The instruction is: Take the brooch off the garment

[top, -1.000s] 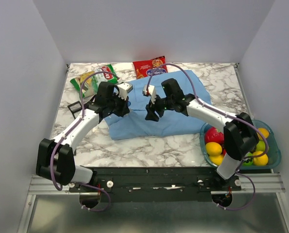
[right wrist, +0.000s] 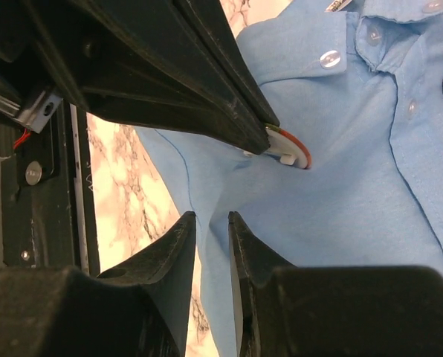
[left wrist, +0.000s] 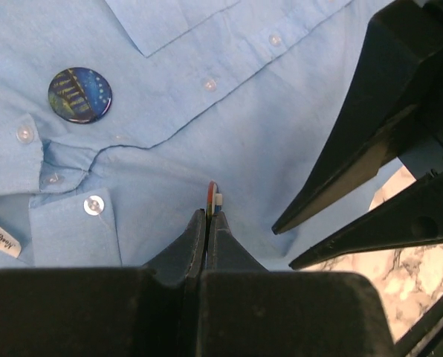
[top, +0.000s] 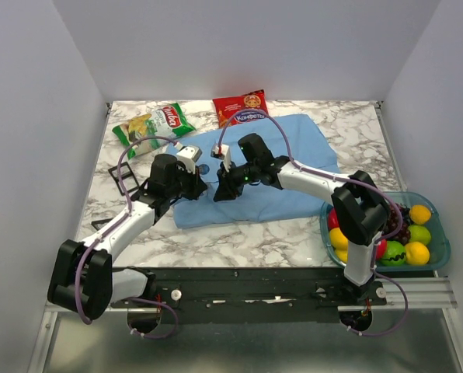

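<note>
A light blue shirt is spread on the table. A round dark blue and yellow badge lies on its front. My left gripper is shut on a second round brooch, turned edge-on with a reddish rim and pale back. The brooch projects from its tips close over the cloth; whether it touches or is pinned, I cannot tell. Just beside it, my right gripper has its fingertips slightly apart, close to the shirt's edge. Blue cloth shows in that gap, but whether it is pinched is unclear.
A green chip bag and a red candy bag lie at the back. A basket of fruit stands at the right, near the right arm. Dark frames lie at the left. The marble front strip is clear.
My right gripper has come left toward the left gripper. The left arm has shifted slightly toward the front. The shirt's front edge has moved a little forward.
</note>
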